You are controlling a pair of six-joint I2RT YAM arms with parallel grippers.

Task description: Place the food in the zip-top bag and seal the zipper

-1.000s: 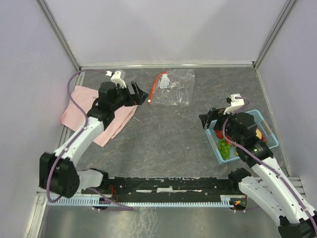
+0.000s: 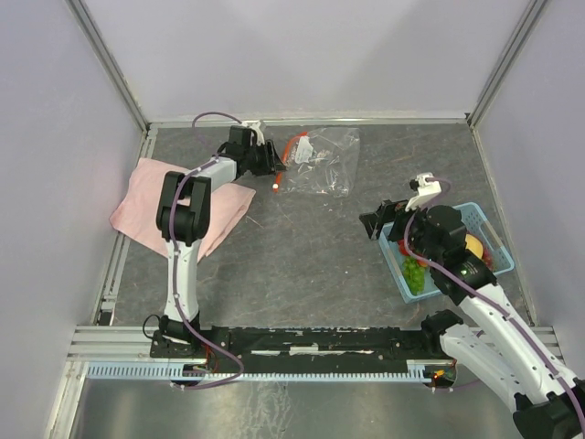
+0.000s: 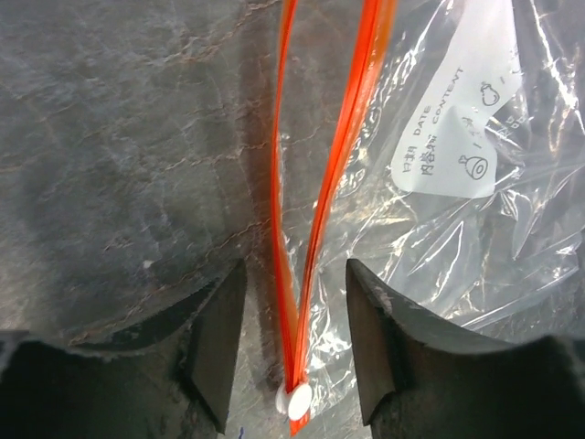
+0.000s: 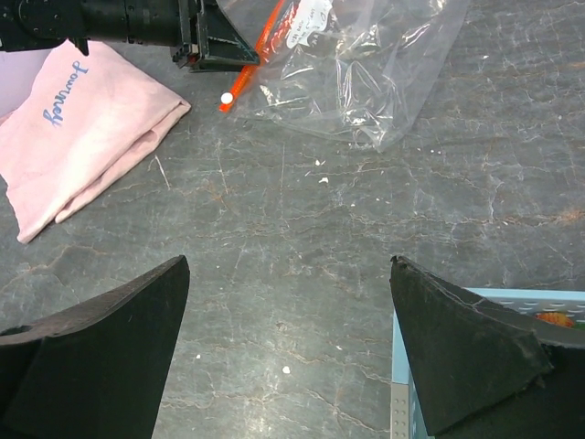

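A clear zip top bag lies flat at the back of the table, its orange zipper edge on the left with a white slider at the near end. My left gripper is part open, its two fingers on either side of the zipper strip near the slider, not closed on it. Toy food, including green grapes, sits in a blue basket at the right. Over that basket's left side my right gripper is open, with only bare table visible between its fingers.
A folded pink cloth lies on the left, partly under the left arm. Bare grey table stretches between the cloth and the basket. Walls close off the back and sides.
My left gripper has moved right and toward the back, reaching the bag's zipper edge, and its fingers have narrowed. The right gripper has shifted slightly left. The bag looks unmoved.
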